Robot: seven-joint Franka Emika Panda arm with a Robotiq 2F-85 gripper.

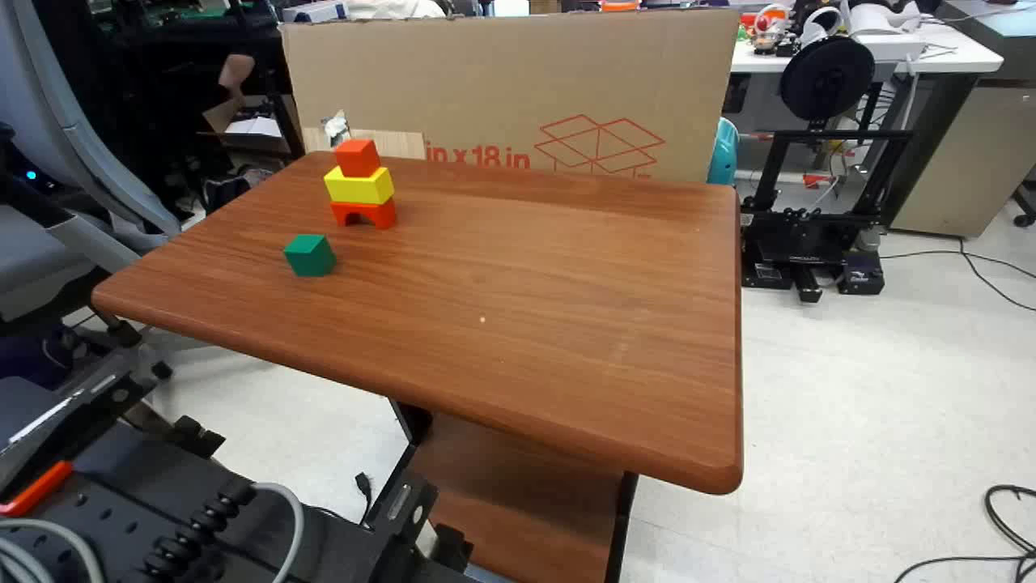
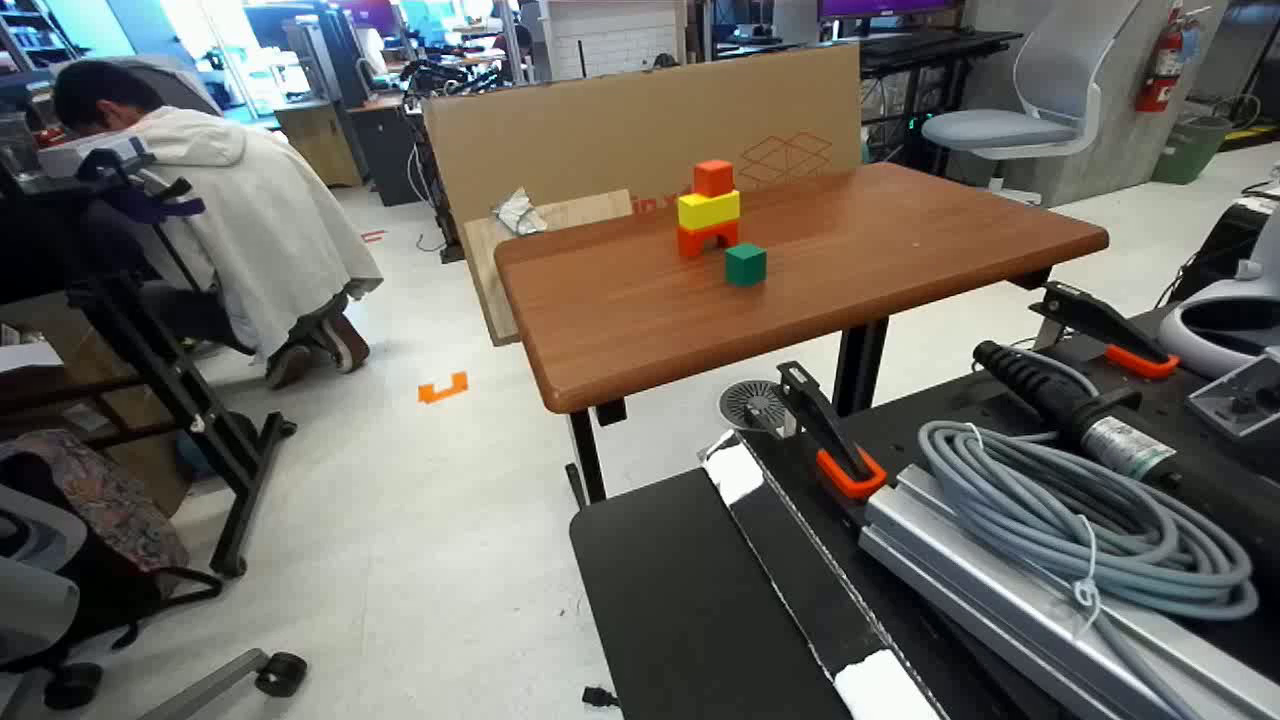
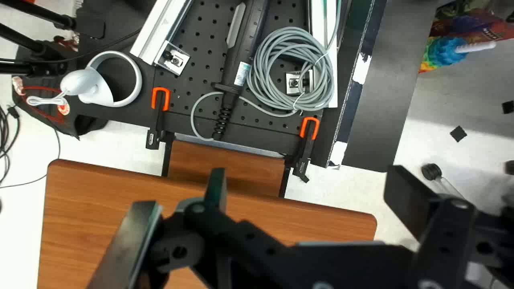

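Note:
On the brown table (image 1: pixel 544 291) stands a small stack: a red arch block (image 1: pixel 380 212) at the bottom, a yellow block (image 1: pixel 359 186) across it and a red block (image 1: pixel 357 157) on top. A green cube (image 1: pixel 310 256) rests apart from the stack, nearer the table's front edge. Exterior view 2 shows the same stack with its yellow block (image 2: pixel 708 212) and the green cube (image 2: pixel 745 265) close by. Only the wrist view has my gripper, with its dark fingers (image 3: pixel 217 187) wide apart. It is open and empty; no blocks appear in that view.
A cardboard sheet (image 1: pixel 486 82) stands behind the table. Beside the table's front, a black perforated bench (image 3: pixel 202 72) carries coiled grey cable (image 3: pixel 270 67) and orange-tipped clamps (image 3: pixel 308 139). Most of the tabletop right of the blocks in exterior view 1 is clear.

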